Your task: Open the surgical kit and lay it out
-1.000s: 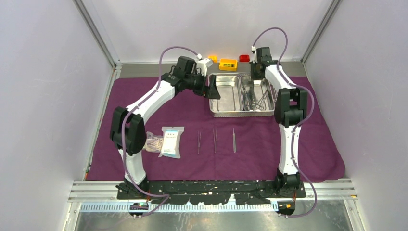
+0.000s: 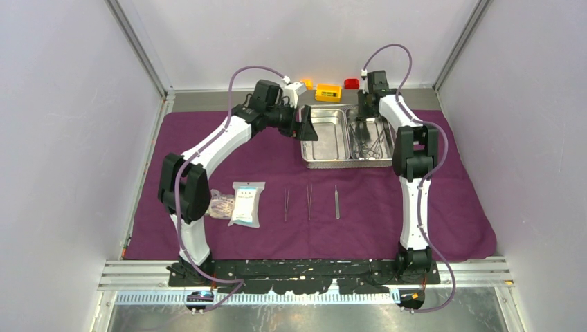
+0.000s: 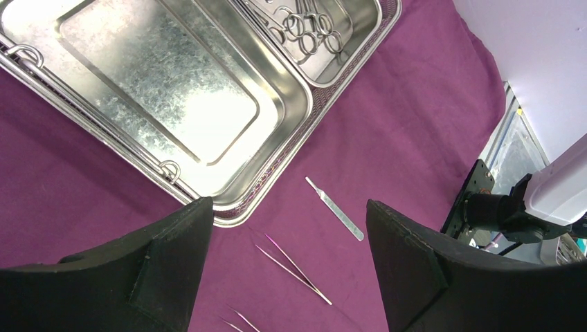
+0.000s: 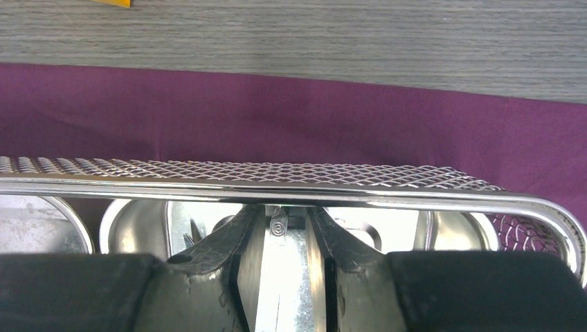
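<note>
The metal mesh tray box [image 2: 346, 164] lies open on the purple cloth and holds two trays. The left tray [image 2: 321, 126] is bare. Several ring-handled instruments [image 3: 310, 36] lie in the right tray [image 3: 347, 66]. My left gripper [image 2: 306, 124] hangs over the left tray's left edge, fingers wide apart and empty. At the back of the right tray, my right gripper is low inside the rim. Its fingers stand apart; a shiny metal strip [image 4: 277, 238] shows between them, contact unclear. Two tweezers [image 2: 286, 205] and a scalpel handle [image 2: 337, 203] lie on the cloth.
A white packet [image 2: 246, 205] and a bag of swabs [image 2: 221, 205] lie front left, beside the left arm. Behind the box are a yellow holder [image 2: 328, 93] and a red piece [image 2: 351, 84]. The cloth right of the scalpel is clear.
Over the last second my right arm has shifted slightly forward and left at the back of the right tray. The left arm and the laid-out items look unmoved.
</note>
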